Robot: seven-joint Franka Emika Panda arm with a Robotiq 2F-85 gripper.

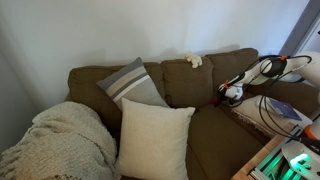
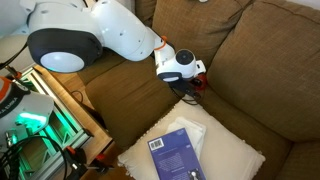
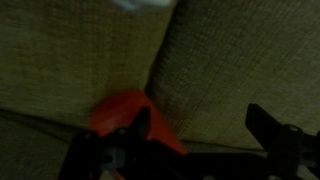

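Observation:
In the wrist view, my gripper is open, with its two dark fingers standing well apart. A red object (image 3: pixel 120 108) lies against the couch by the left finger, partly covered by it; what it is cannot be made out. Exterior view 2 shows only a bit of the red object (image 2: pixel 203 78) behind the gripper, low by the couch back. From exterior view 1, the gripper (image 1: pixel 226 98) is at the right part of the brown couch, close to the backrest, its fingers too small to make out.
A white plush toy (image 1: pixel 194 60) rests on top of the backrest. Cushions, one striped (image 1: pixel 132 84) and one cream (image 1: pixel 153 140), lean at the left. A blue book (image 2: pixel 176 157) lies on a white cushion (image 2: pixel 222 143) near the arm. The middle seat is clear.

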